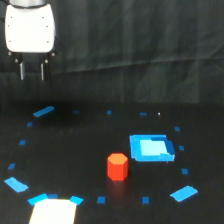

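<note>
At the upper left of the camera view hangs the white arm end with my gripper (32, 72), high above the dark table. Its two thin fingers stand apart and only dark background shows between them. A red six-sided block (118, 167) sits upright on the table, right of and well below the gripper. Farther back on the right lies a blue-edged square (138, 155) with a white patch (153, 147) inside it. The gripper touches none of these.
Blue tape pieces are scattered over the black table, among them a strip (184, 193) at the right. A bright pale object (53, 212) is cut off by the bottom edge. Dark cloth (140, 50) hangs behind. Bare table surrounds the red block.
</note>
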